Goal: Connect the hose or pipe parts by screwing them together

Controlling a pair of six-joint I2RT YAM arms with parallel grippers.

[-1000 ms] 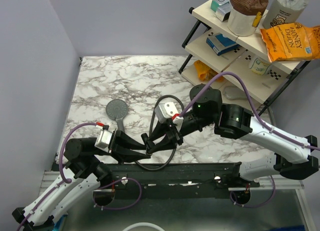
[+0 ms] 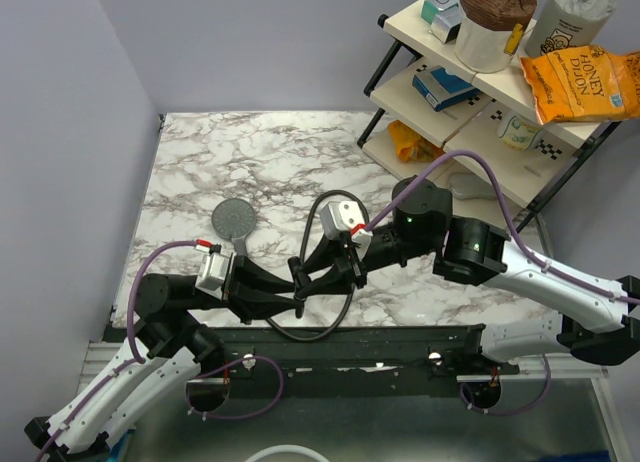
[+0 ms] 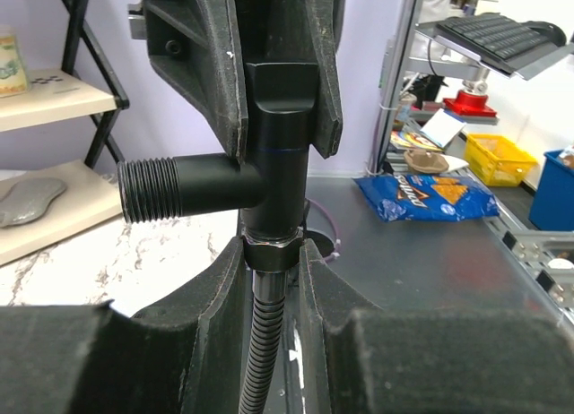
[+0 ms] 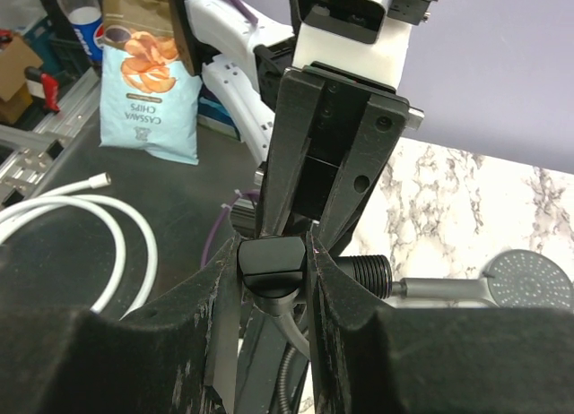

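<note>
Both grippers meet over the front of the marble board. In the left wrist view a black tee fitting point(image 3: 278, 154) stands upright, threaded branch point(image 3: 152, 188) pointing left; its lower nut and ribbed hose point(image 3: 265, 329) sit between the fingertips of my left gripper, whose grip I cannot judge. My right gripper is shut on the fitting's upper end. The grey shower head point(image 2: 234, 218) lies on the board, with the hose point(image 2: 340, 317) looped beside it.
A shelf rack point(image 2: 470, 92) with packages stands at the back right. The rear of the marble board point(image 2: 250, 152) is clear. A white hose point(image 4: 117, 244) lies on the dark surface beyond the board's front.
The shower head has not moved.
</note>
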